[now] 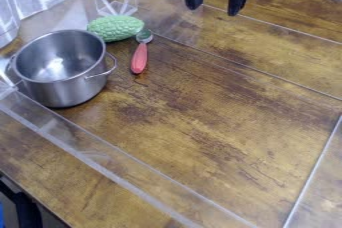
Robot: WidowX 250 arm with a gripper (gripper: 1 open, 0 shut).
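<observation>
My gripper [214,1] hangs at the top centre of the view, its two dark fingers apart and pointing down with nothing between them. Below and left of it lie a green bumpy vegetable-like object [115,28] and a peeler-like utensil [139,58] with a red handle. A steel pot [83,89] with side handles stands at the left; it looks empty.
The wooden table [201,132] is clear across the middle and right. Transparent strips or edges run along the left, right and upper parts. A pale ribbed surface is at the top left.
</observation>
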